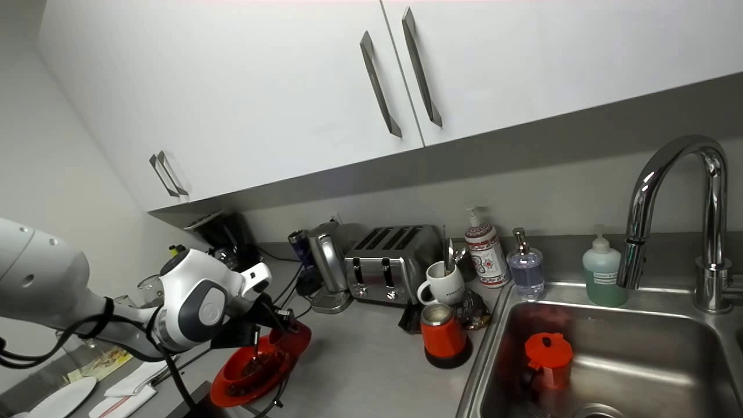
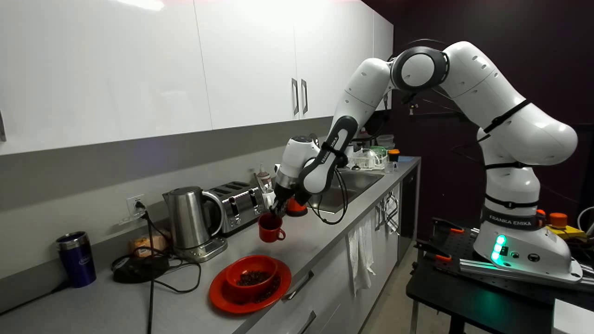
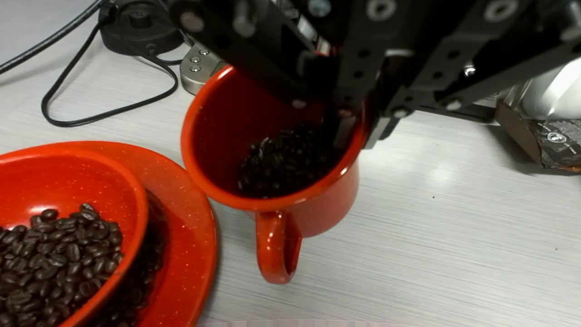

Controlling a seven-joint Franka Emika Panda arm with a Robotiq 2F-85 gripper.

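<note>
A red mug (image 2: 269, 228) hangs above the counter, my gripper (image 2: 276, 209) shut on its rim. Dark coffee beans (image 3: 283, 163) lie inside it in the wrist view, where the mug is tilted and its handle points toward the bottom. One finger reaches into the mug; the exact contact is partly hidden by the dark gripper parts. Beside it on the counter, a red bowl (image 2: 268, 265) with beans rests on a red plate (image 2: 222, 294). More beans are scattered on the plate around the bowl.
Behind stand a steel kettle (image 2: 186, 222) and a toaster (image 2: 242, 207). A black cable (image 3: 109, 114) loops over the counter near the kettle. Toward the sink (image 1: 627, 333) stands a red moka pot base (image 1: 444, 340). Bare counter lies between that and the mug.
</note>
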